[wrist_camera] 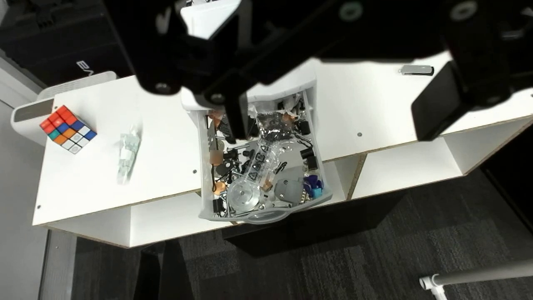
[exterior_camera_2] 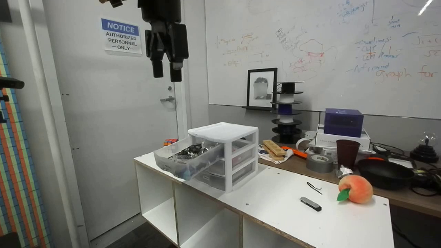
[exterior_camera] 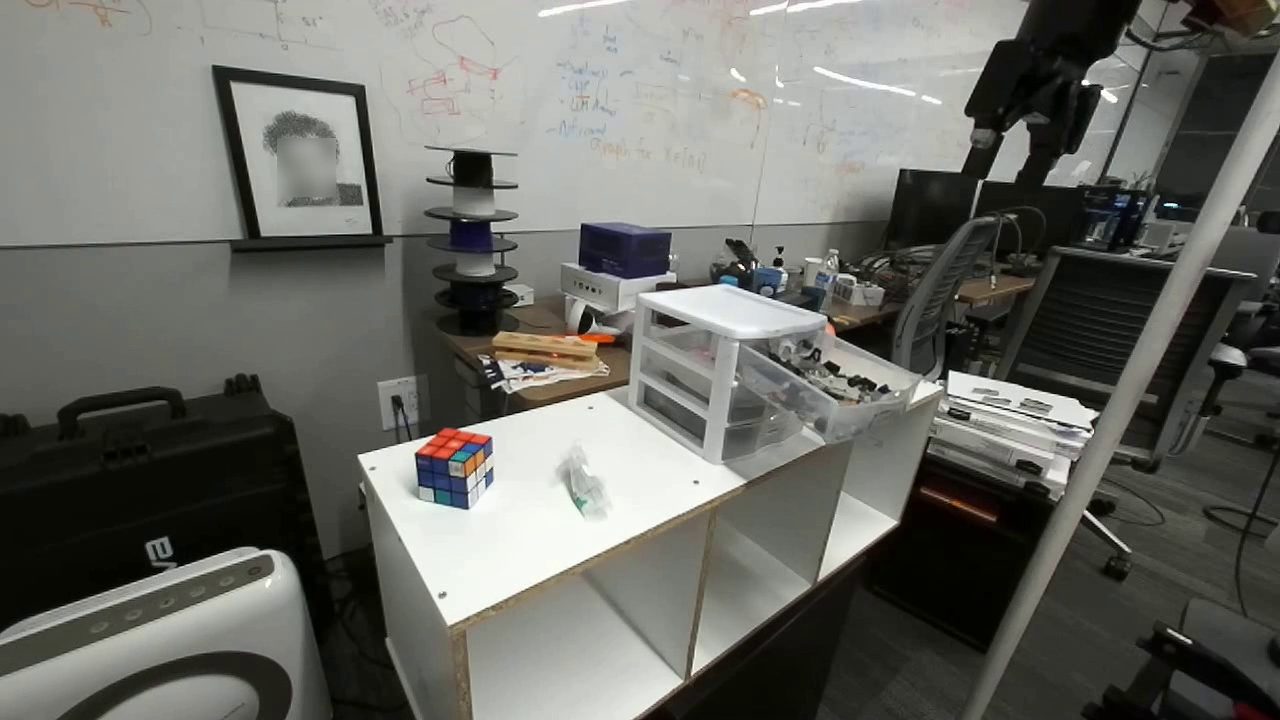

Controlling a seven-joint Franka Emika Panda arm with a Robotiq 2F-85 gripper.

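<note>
My gripper [exterior_camera: 1008, 166] hangs high above the shelf unit, open, its fingers empty; it is clear of everything below in exterior view 2 too [exterior_camera_2: 167, 73]. The white drawer unit [exterior_camera_2: 223, 131] stands on the shelf top. Its top drawer [wrist_camera: 267, 216] is pulled out and filled with small parts and clear bags. A Rubik's cube [exterior_camera: 455, 468] and a crumpled clear packet [exterior_camera: 584, 482] lie on one side of the unit. Across from them, exterior view 2 shows a grey USB stick [exterior_camera_2: 310, 204], a thin black strip [exterior_camera_2: 314, 188] and a peach [exterior_camera_2: 358, 189] with a green leaf.
A brown desk behind the shelf holds a dark pan [exterior_camera_2: 384, 173], a tape roll [exterior_camera_2: 319, 163] and a purple box [exterior_camera_2: 343, 122]. A white pole [exterior_camera: 1122, 408] rises in front of the shelf's far end. White shelf top lies bare around the small items.
</note>
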